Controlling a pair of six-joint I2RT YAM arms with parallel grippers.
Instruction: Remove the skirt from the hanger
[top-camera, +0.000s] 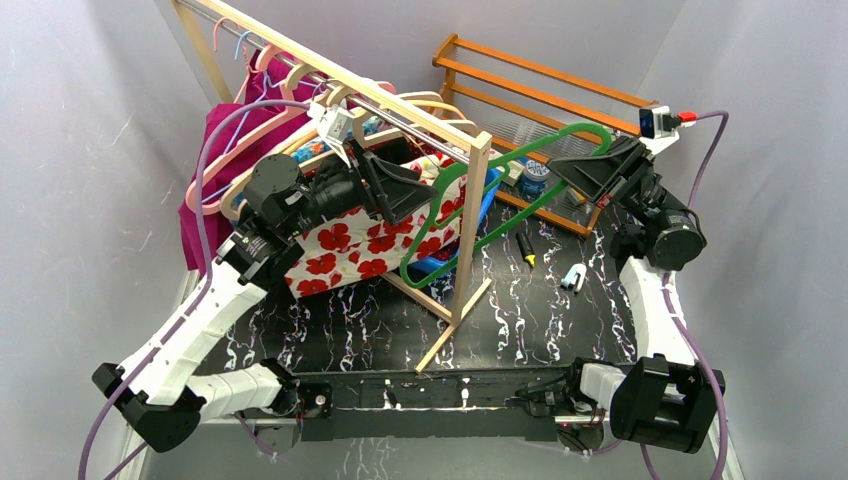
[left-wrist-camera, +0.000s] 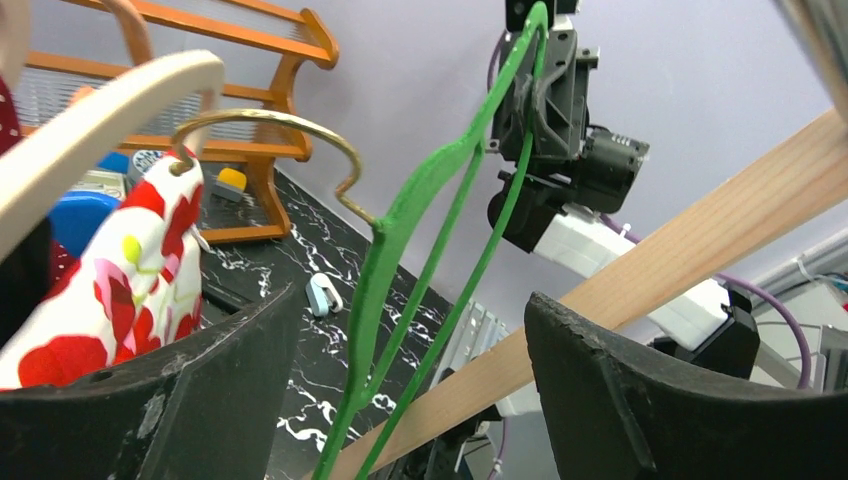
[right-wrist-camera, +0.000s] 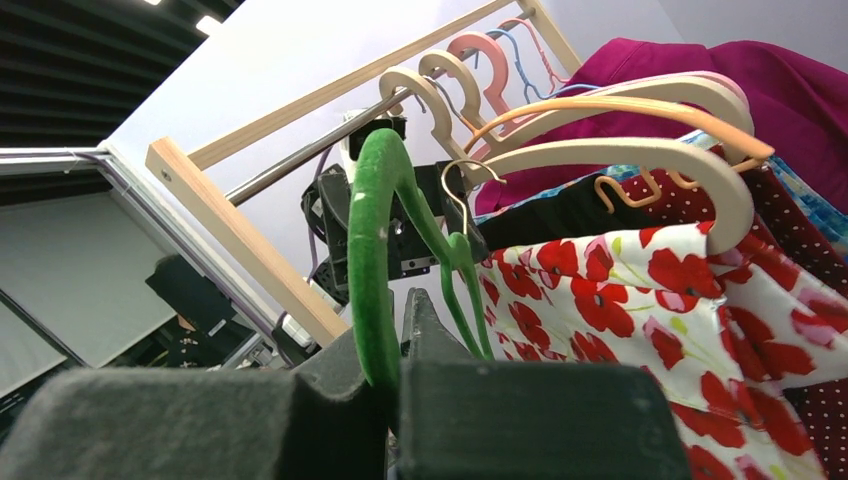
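A bare green hanger (top-camera: 500, 158) is held out past the rack's right end, its far end gripped by my right gripper (top-camera: 578, 178), which is shut on it. In the right wrist view the hanger's green arm (right-wrist-camera: 372, 240) rises from between the fingers. My left gripper (top-camera: 412, 206) stands open near the hanger's other end; in the left wrist view the green frame and its brass hook (left-wrist-camera: 350, 165) show beyond the gap between the fingers. The white skirt with red flowers (top-camera: 330, 250) drapes below the rack's hangers, apart from the green hanger.
A wooden rack (top-camera: 470, 225) with several hangers and a magenta garment (top-camera: 205, 160) fills the left. Behind the skirt is a blue bin (top-camera: 490, 195). A wooden shelf (top-camera: 560, 62) stands at the back; a marker (top-camera: 526, 250) and a clip (top-camera: 573, 277) lie on the table.
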